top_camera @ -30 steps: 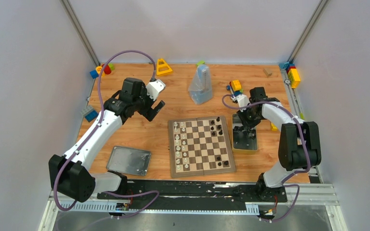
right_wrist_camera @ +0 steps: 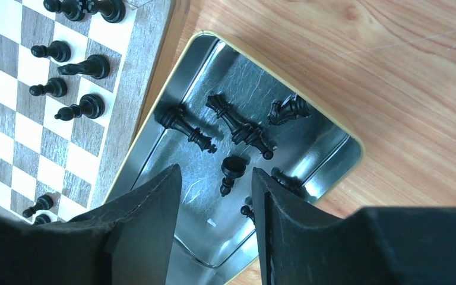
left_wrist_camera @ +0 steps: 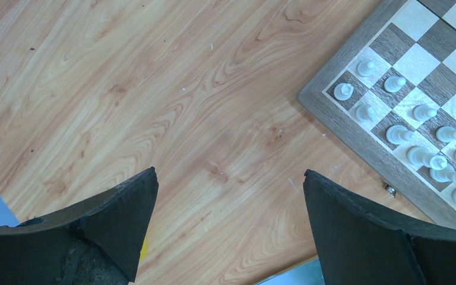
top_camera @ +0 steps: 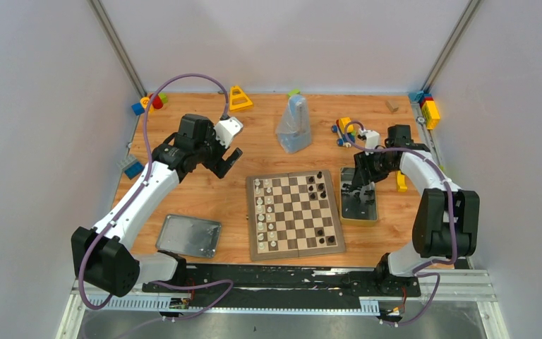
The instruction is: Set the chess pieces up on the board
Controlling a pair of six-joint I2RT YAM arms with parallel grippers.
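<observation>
The chessboard (top_camera: pixel 296 215) has white pieces (top_camera: pixel 260 218) in two columns along its left side. Several black pieces (top_camera: pixel 322 187) stand at the right side, in its upper and lower parts. Inside the tray (right_wrist_camera: pixel 356 145), more black pieces lie on their sides, among them a long crowned one (right_wrist_camera: pixel 185 127) and a knight (right_wrist_camera: pixel 289 110). My right gripper is over this tray, its fingers partly open. A black pawn (right_wrist_camera: pixel 233 167) shows in the gap, below the fingertips and apparently free. Left of the board, my left gripper hangs open over bare wood, empty.
An empty metal tray (top_camera: pixel 189 236) lies at the front left. Behind the board stands a bluish plastic bag (top_camera: pixel 294 126). Toy blocks (top_camera: pixel 346 127) sit beyond the black pieces' tray. Table between left gripper and board is clear.
My right arm has shifted right and turned its gripper over the tray. The pieces on the board look the same, and the left arm has stayed still.
</observation>
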